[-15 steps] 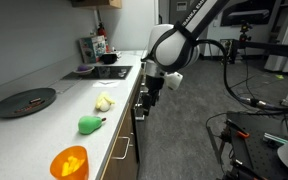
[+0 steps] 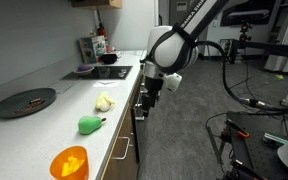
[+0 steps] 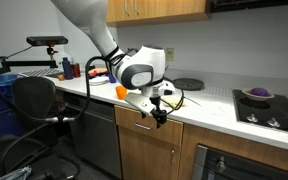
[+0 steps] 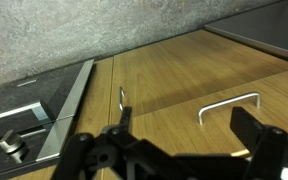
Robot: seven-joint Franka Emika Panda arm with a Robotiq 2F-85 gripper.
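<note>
In the wrist view my gripper stands open, its two dark fingers wide apart and nothing visible between them. Below it is a wooden drawer front with a silver drawer handle (image 4: 229,104), and beside that a cabinet door with a door handle (image 4: 122,98). The gripper (image 3: 160,119) hangs in front of the wooden cabinet, below the countertop edge, in exterior view 2. The drawer looks closed there. From exterior view 1, the gripper (image 2: 149,104) is just off the counter's front, too small to show detail.
On the white counter (image 2: 44,118) are an orange bowl (image 2: 70,164) with yellow pieces, a green pear (image 2: 91,125), a yellow item (image 2: 105,102) and a dark pan (image 2: 27,102). A stove (image 2: 109,72) lies farther back. The floor (image 2: 184,130) beside the cabinets is clear.
</note>
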